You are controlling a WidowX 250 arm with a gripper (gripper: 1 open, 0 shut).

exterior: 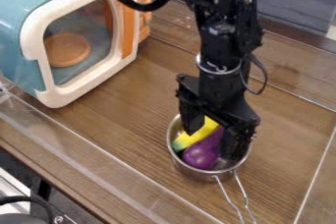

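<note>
A steel pot [188,169] with a wire handle sits on the wooden counter, holding a yellow item with a green end [192,135] and a purple eggplant [202,155]. My black gripper [215,125] is open and reaches down into the pot, over the yellow item and eggplant, partly hiding both. Whether its fingers touch either is unclear.
A toy microwave [39,27] in light blue and white, with an orange side and an orange plate inside, stands at the upper left. The counter [112,120] between it and the pot is clear. A wall edge runs along the back.
</note>
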